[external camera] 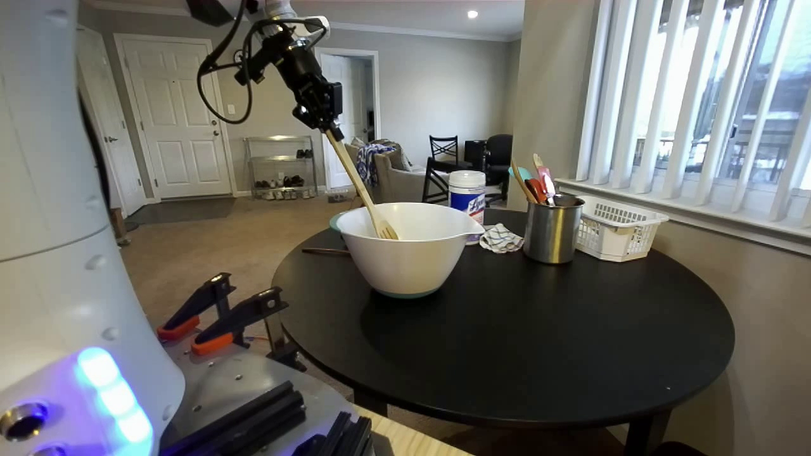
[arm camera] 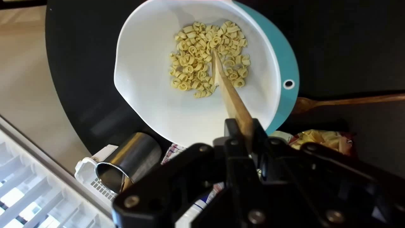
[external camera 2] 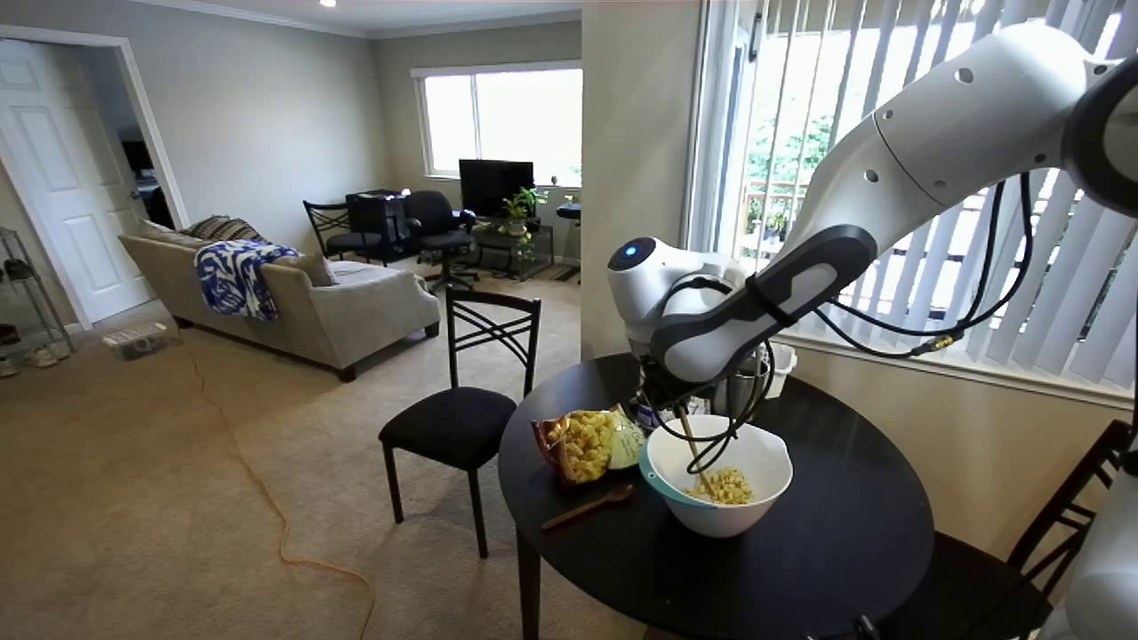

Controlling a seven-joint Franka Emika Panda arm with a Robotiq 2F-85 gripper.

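Note:
My gripper (external camera: pixel 327 130) is shut on the upper end of a wooden spatula (external camera: pixel 351 171), high above the table. The spatula slants down into a white bowl (external camera: pixel 411 262) with a teal base and handle side. Seen from the wrist, the spatula (arm camera: pixel 236 100) runs from between the fingers toward a pile of curled pasta (arm camera: pixel 193 59) on the bowl's floor. Its far end appears narrow there, over or among the pasta; exact contact is hard to tell. In exterior view 2, cables partly cover the spatula above the bowl (external camera 2: pixel 768 464) and the arm hides the gripper.
A brown wooden spoon (external camera 2: pixel 587 508) and an open pasta bag (external camera 2: pixel 587 444) lie beside the bowl. Behind stand a wipes canister (external camera: pixel 467 199), a steel utensil pot (external camera: pixel 552 232) and a white basket (external camera: pixel 617 229). The table's near right (external camera: pixel 578 334) is clear.

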